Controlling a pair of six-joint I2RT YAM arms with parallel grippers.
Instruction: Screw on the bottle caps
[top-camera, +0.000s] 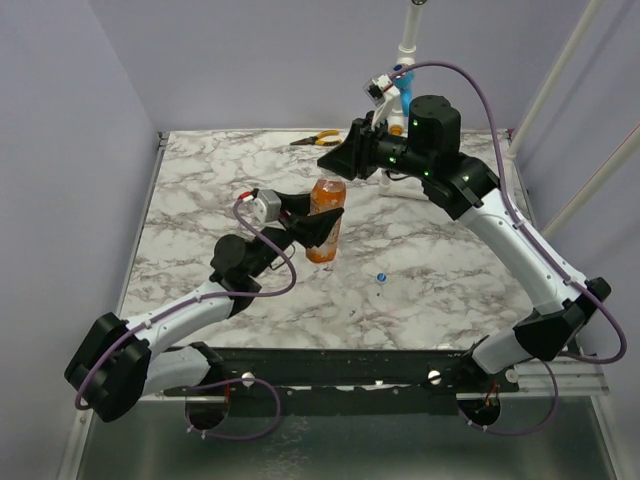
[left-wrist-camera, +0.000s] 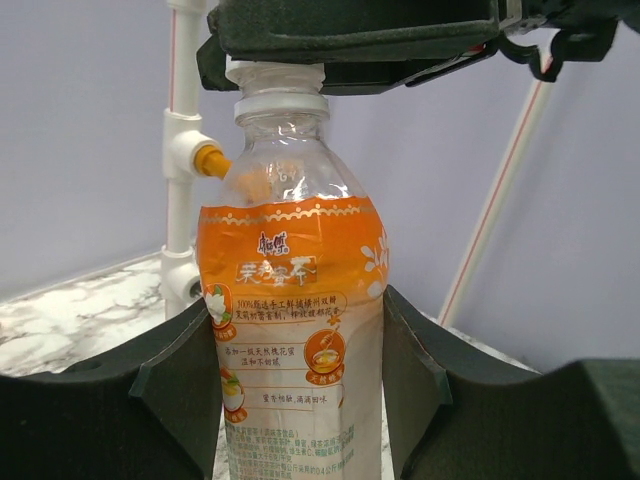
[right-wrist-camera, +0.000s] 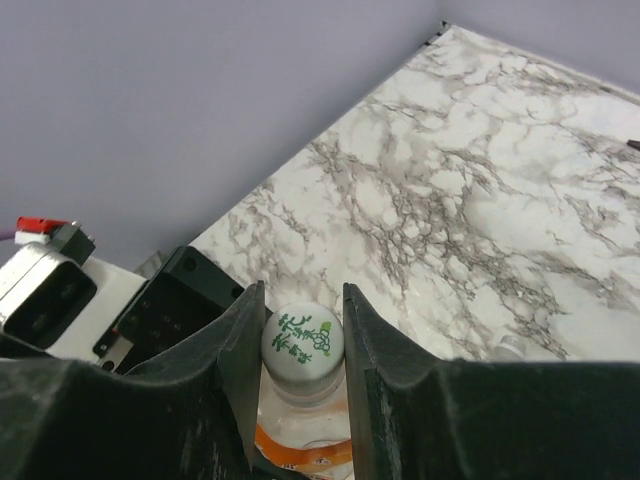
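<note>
An orange-labelled plastic bottle stands upright in my left gripper, whose fingers close round its body in the left wrist view. Just above its neck my right gripper is shut on a white cap with green printing; from the left wrist view this cap sits at the bottle's mouth. Whether it is seated on the thread I cannot tell.
A small blue cap lies on the marble table, right of the bottle. Pliers lie at the back, and a white pipe stand rises behind. The table's left side is clear.
</note>
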